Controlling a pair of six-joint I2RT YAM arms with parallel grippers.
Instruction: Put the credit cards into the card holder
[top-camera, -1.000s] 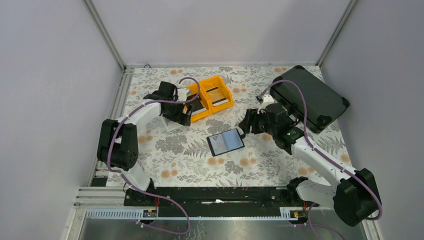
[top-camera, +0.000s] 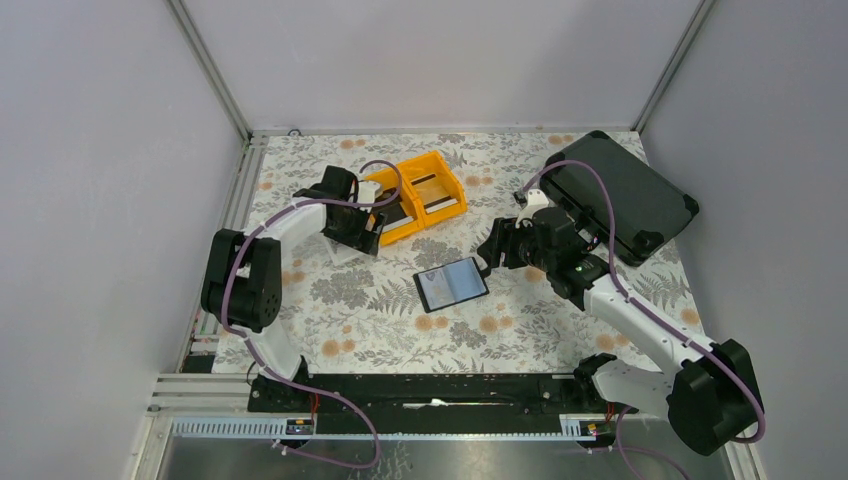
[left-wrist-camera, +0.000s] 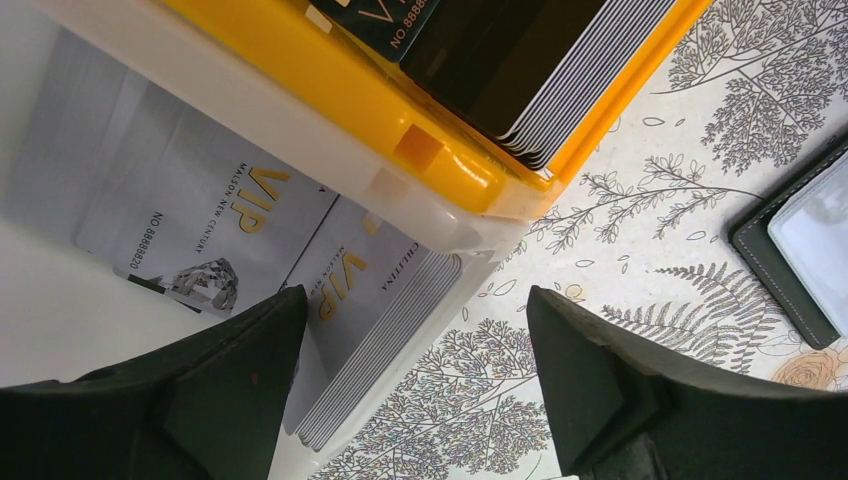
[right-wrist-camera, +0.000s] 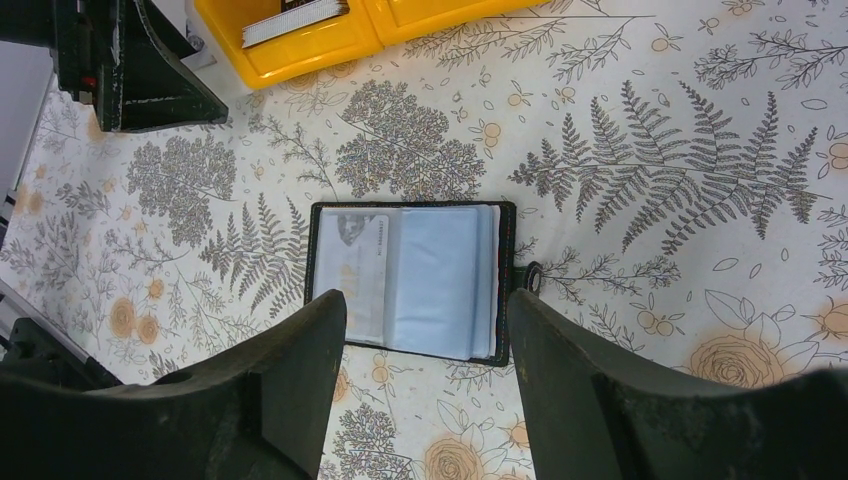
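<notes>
Silver VIP cards (left-wrist-camera: 360, 310) stand in a row in a white tray (left-wrist-camera: 375, 430) in the left wrist view. My left gripper is open over their end, one finger (left-wrist-camera: 230, 380) overlapping the silver cards. No card is visibly clamped in it. The card holder (right-wrist-camera: 435, 275), black-edged with clear sleeves, lies flat and open on the table; a card-like shape with faint print shows in its left sleeve. My right gripper (top-camera: 497, 243) stands open by the holder's right side in the top view, with nothing gripped.
Beside the white tray stands a yellow two-part tray (top-camera: 437, 185) with dark cards in its near compartment. A large dark case (top-camera: 625, 190) fills the back right. Patterned cloth around the holder is clear.
The left arm has shifted slightly to the right and its gripper a little downward in the top view. The right arm, holder and trays look unmoved.
</notes>
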